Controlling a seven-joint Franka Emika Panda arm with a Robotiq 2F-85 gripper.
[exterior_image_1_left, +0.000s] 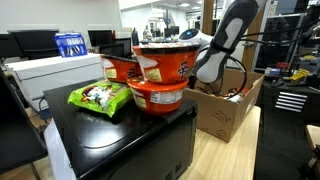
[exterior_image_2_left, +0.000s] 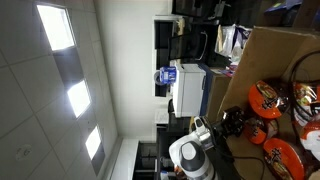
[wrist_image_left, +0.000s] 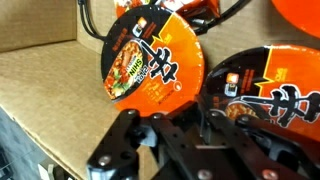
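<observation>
In the wrist view, a round noodle bowl (wrist_image_left: 153, 60) with a black and orange lid lies lid up in the cardboard box (wrist_image_left: 45, 75). A second bowl (wrist_image_left: 275, 90) with a similar lid sits to its right. My gripper is at the bottom centre, over the gap between these two lids, with its dark fingers together. Nothing shows between them. Exterior view 2 has the gripper (exterior_image_2_left: 235, 122) beside the orange bowls inside the box. From exterior view 1, the gripper is hidden, and the white arm (exterior_image_1_left: 212, 62) reaches down to the box (exterior_image_1_left: 220, 115).
Red noodle bowls (exterior_image_1_left: 157, 97) are stacked on a black cabinet (exterior_image_1_left: 125, 130) beside a green snack bag (exterior_image_1_left: 100, 96). A black cable (wrist_image_left: 90, 20) runs along the box interior, where another orange lid (wrist_image_left: 300, 12) shows. The bowls leave little free floor.
</observation>
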